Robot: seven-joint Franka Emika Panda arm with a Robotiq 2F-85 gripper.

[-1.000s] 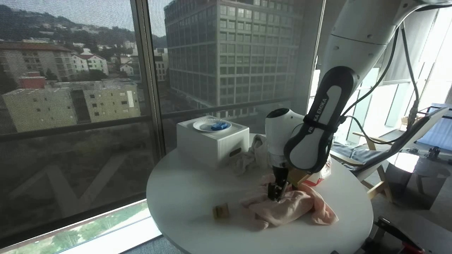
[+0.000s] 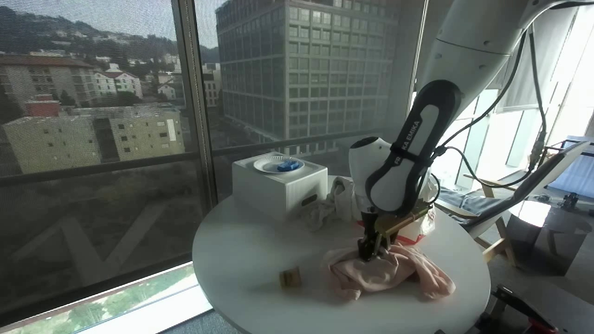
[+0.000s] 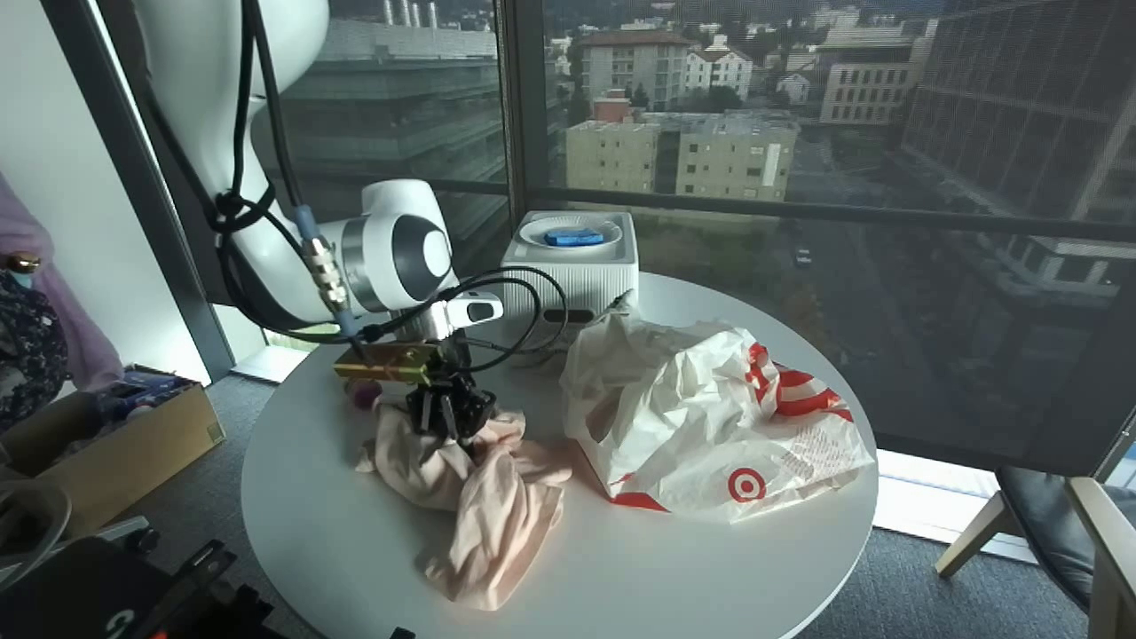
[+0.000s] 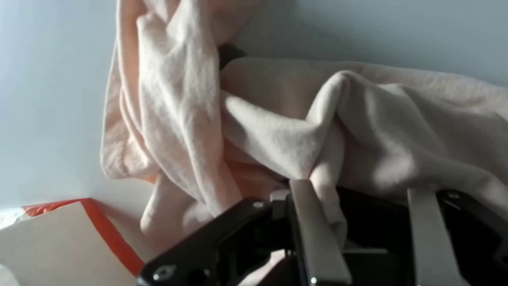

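A crumpled pale pink cloth (image 2: 384,272) lies on the round white table. My gripper (image 2: 370,251) points down into its folds from above, and in the second exterior view the black gripper (image 3: 453,415) sits over the cloth's far end. In the wrist view the gripper is part open, its two grey fingers (image 4: 320,233) clearly apart. A raised fold of the cloth (image 4: 271,133) runs to the left finger and passes down beside it, into the gap. How much fabric lies between the fingers is partly hidden.
A white plastic bag (image 3: 692,426) with red print stands close beside the cloth. Behind is a white box (image 2: 261,189) bearing a plate (image 2: 264,165) with a blue object (image 2: 288,166). A small brown block (image 2: 290,277) sits left of the cloth; the table's left side is clear.
The arm has tilted and my gripper has shifted slightly to the right in exterior view 1. The cloth's folds have changed shape, and its right end reaches farther right and nearer the camera.
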